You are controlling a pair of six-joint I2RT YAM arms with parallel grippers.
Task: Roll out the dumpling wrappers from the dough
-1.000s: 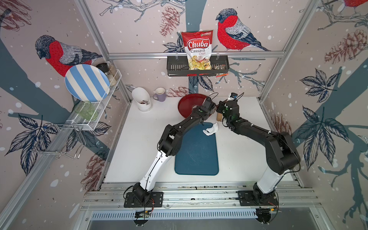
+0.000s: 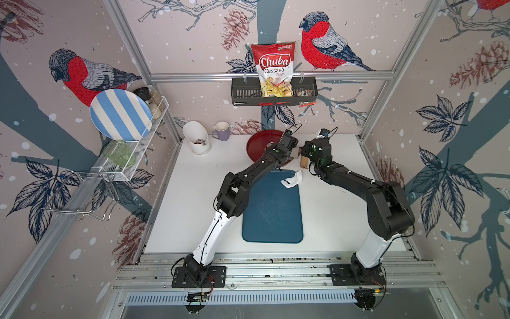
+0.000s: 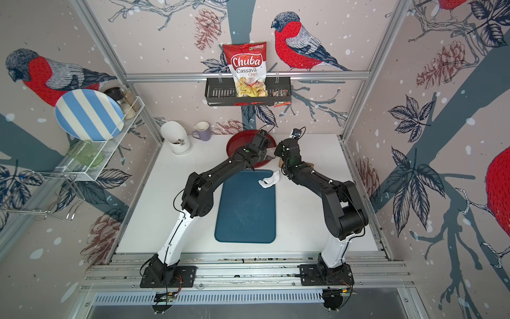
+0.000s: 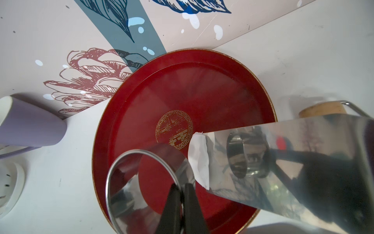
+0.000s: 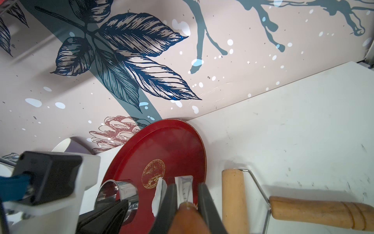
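Observation:
In the left wrist view, my left gripper is shut on the thin rim of a metal ring cutter (image 4: pixel 116 171), held above the red round tray (image 4: pixel 218 89). A broad steel blade (image 4: pixel 303 171) reaches over the tray from the right, with a white dough piece (image 4: pixel 199 161) at its end edge. My right gripper is shut on the blade's wooden handle (image 5: pixel 187 220), seen between its fingers. Cutter and dough piece look close together, but whether they touch I cannot tell. A white dough scrap (image 2: pixel 292 179) lies on the blue board's (image 2: pixel 271 218) far right corner.
A wooden roller (image 5: pixel 233 198) with its handle (image 5: pixel 319 212) lies right of the tray. A purple mug (image 2: pixel 221 131) and a white holder (image 2: pixel 196 138) stand at the back left. Both front sides of the table are clear.
My left gripper has risen slightly, showing a little more of the gap between the two grippers. The right arm looks almost still.

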